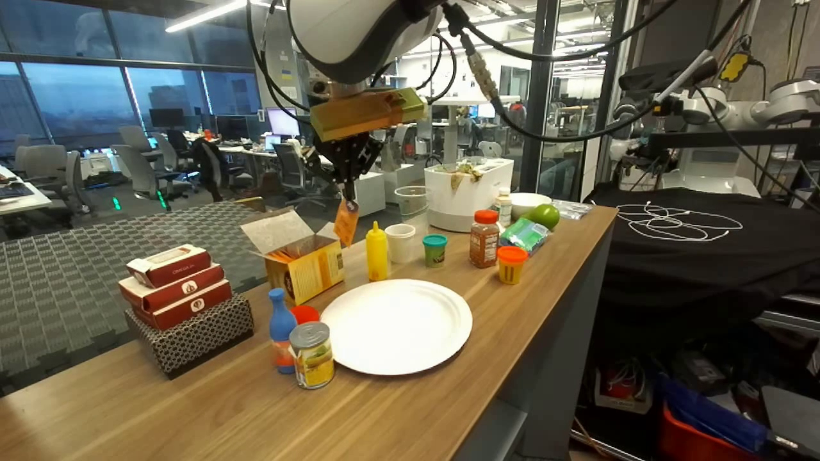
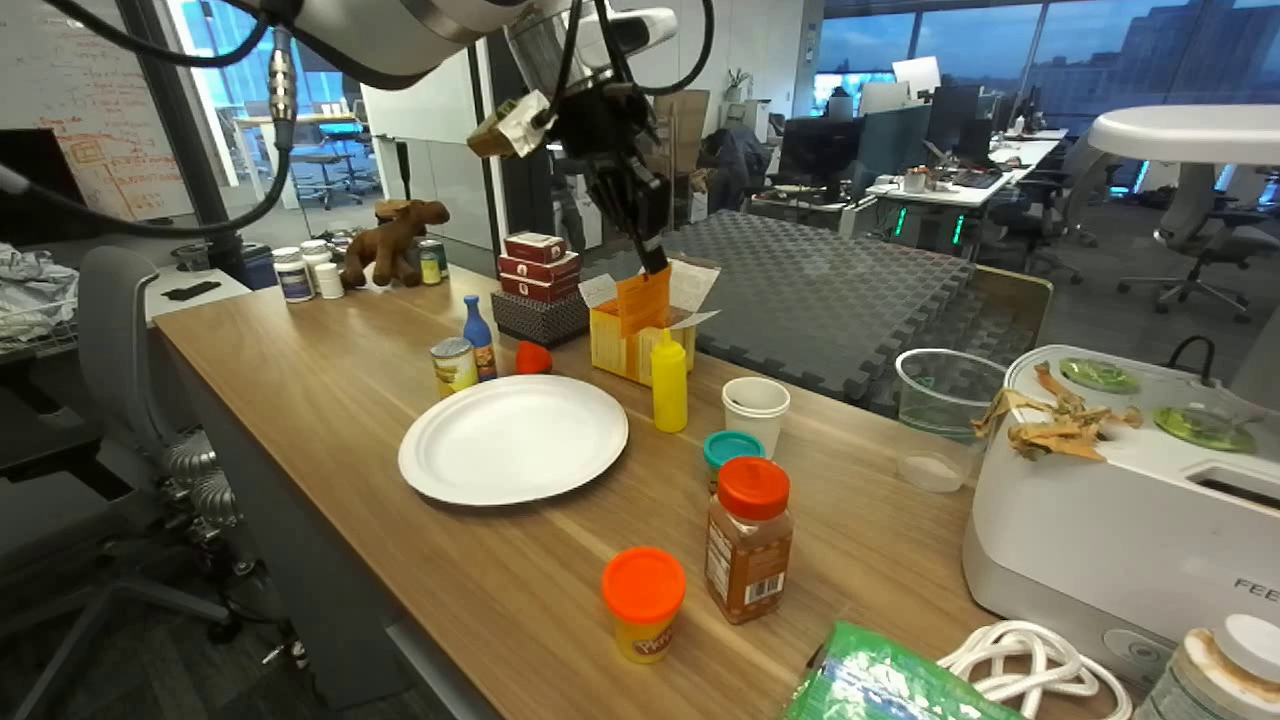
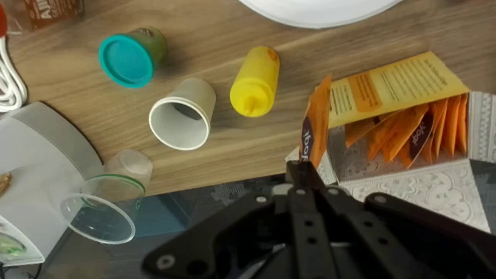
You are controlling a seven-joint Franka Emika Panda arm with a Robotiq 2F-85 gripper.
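An orange tea sachet (image 1: pixel 346 222) hangs from my gripper (image 1: pixel 350 204), whose fingers are shut on its top edge. In the wrist view the sachet (image 3: pixel 317 121) is seen nearly edge-on, beside the opened tea box (image 3: pixel 395 88). That yellow box (image 1: pixel 316 270) stands on the table with its flaps up, and more orange sachets (image 3: pixel 446 123) are lined up inside it. The sachet is raised above the table, near the box's opening; its exact height over the box is hard to tell. A white plate (image 1: pixel 396 326) lies empty on the table.
Close to the box stand a yellow squeeze bottle (image 2: pixel 669 382), a white cup (image 2: pixel 756 412) and a teal-lidded tub (image 2: pixel 732 449). A blue bottle (image 1: pixel 282 330) and a can (image 1: pixel 312 355) sit by the plate. Stacked red boxes (image 1: pixel 177 288) are to the left in exterior view 1.
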